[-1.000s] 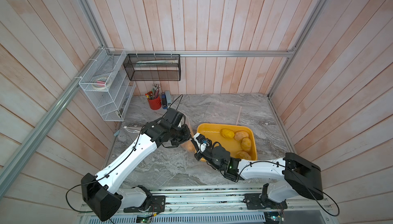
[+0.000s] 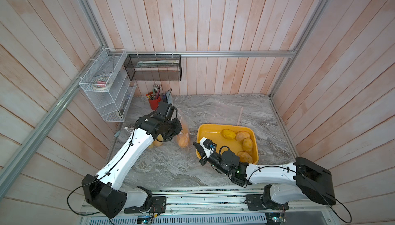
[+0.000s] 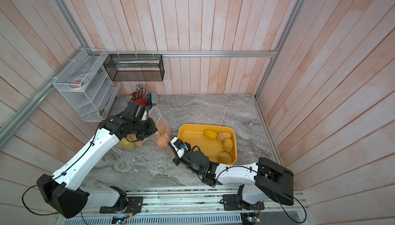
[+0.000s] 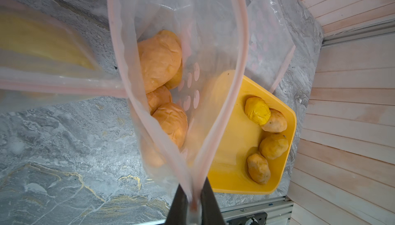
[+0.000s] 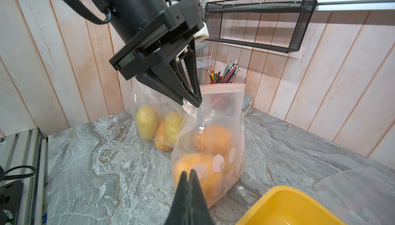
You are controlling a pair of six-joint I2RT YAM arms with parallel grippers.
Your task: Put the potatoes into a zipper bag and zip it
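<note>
A clear zipper bag with several potatoes in it hangs or stands left of the yellow tray. My left gripper is shut on one end of its top edge. Seen from the left wrist, the bag's mouth gapes wide, its two pink-edged sides meeting at the fingers. My right gripper is shut, with nothing showing between its fingertips, and sits apart from the bag near the tray's left rim. Several more potatoes lie in the yellow tray, along its right side and back.
Another bag holding potatoes stands left of the held one. A flat empty bag lies behind the tray. A red pencil cup stands at the back left. The front left counter is bare.
My left gripper has moved left with the bag, away from my right gripper. The two were close together before; now a clear gap separates them. My right arm has shifted only slightly.
</note>
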